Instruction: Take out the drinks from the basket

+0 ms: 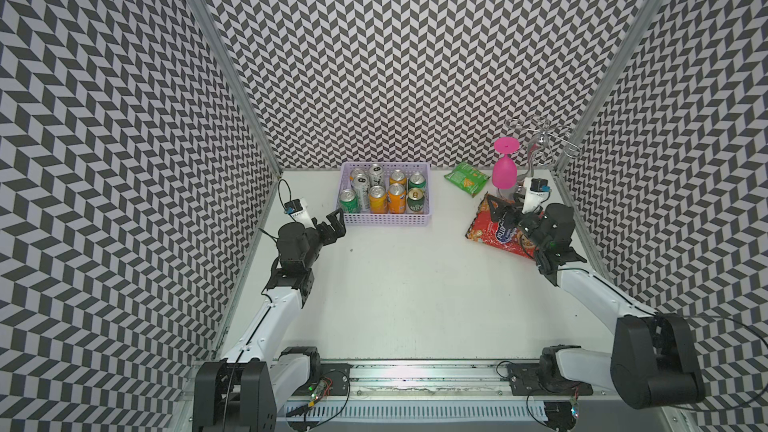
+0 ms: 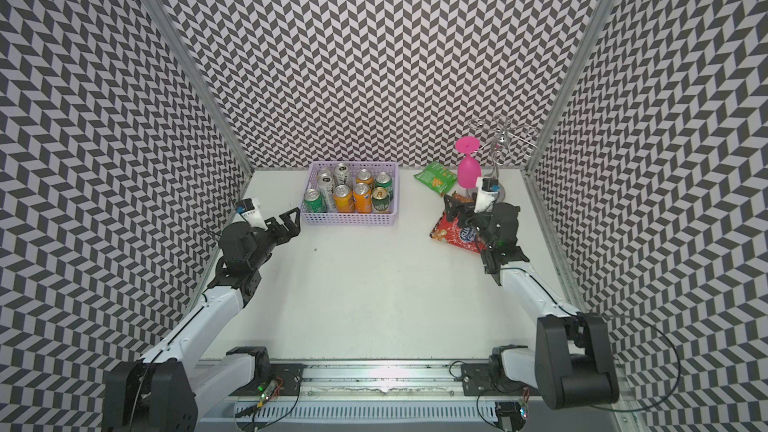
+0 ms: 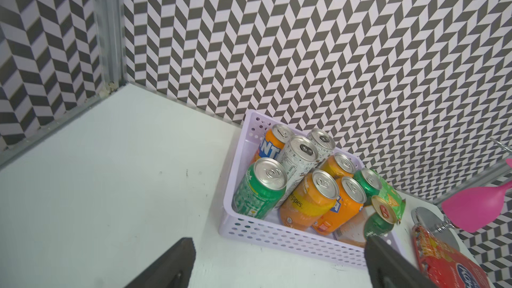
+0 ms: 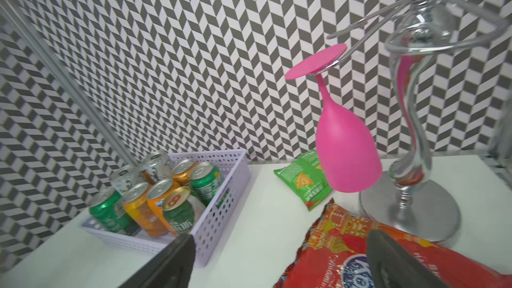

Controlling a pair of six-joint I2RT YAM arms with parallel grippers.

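Several drink cans stand packed in a lilac perforated basket (image 1: 384,221) at the back of the table. In the left wrist view a green can (image 3: 260,188) fills the near left corner. Beside it are a yellow-orange can (image 3: 309,201), an orange can (image 3: 341,206) and a dark green, gold-topped can (image 3: 380,216); white cans (image 3: 297,161) are behind. My left gripper (image 1: 332,225) is open near the basket's front left corner, outside it, nothing between its fingers. Over the red snack bag my right gripper (image 1: 507,211) is open and empty, well right of the basket.
A red snack bag (image 4: 341,245) lies under my right gripper. Behind it a pink glass (image 4: 346,149) hangs upside down from a metal stand (image 4: 413,112). A green packet (image 4: 305,178) lies right of the basket. The table's middle and front (image 1: 400,296) are clear.
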